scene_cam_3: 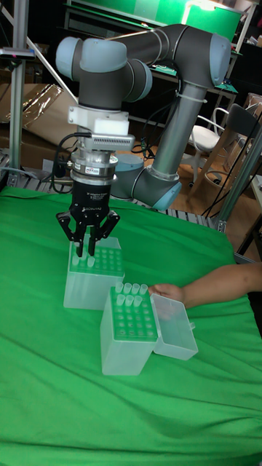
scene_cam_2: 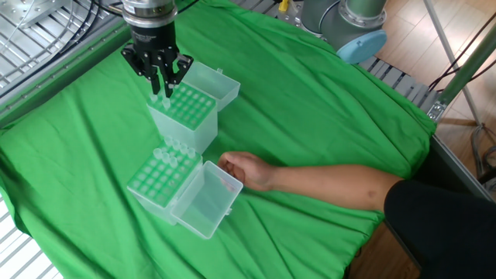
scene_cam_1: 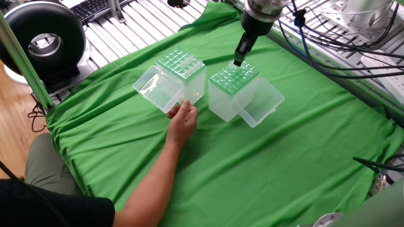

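Note:
Two clear tip boxes with green perforated tops stand on the green cloth, lids open. My gripper (scene_cam_2: 161, 91) points down over the box beneath the arm (scene_cam_2: 186, 130), its fingertips close above one corner. At that corner are two white tips (scene_cam_3: 91, 261), close to my black fingers (scene_cam_3: 92, 247). A narrow gap shows between the fingers; whether they are shut on a tip cannot be made out. The second box (scene_cam_3: 126, 349) holds several raised white tips (scene_cam_3: 132, 293) at one end of its top.
A person's hand (scene_cam_1: 183, 117) touches the second box near its open lid (scene_cam_1: 158, 89). The other box's lid (scene_cam_1: 261, 104) juts out sideways. Cables (scene_cam_1: 353, 70) hang beside the table; much of the cloth (scene_cam_1: 252, 176) is free.

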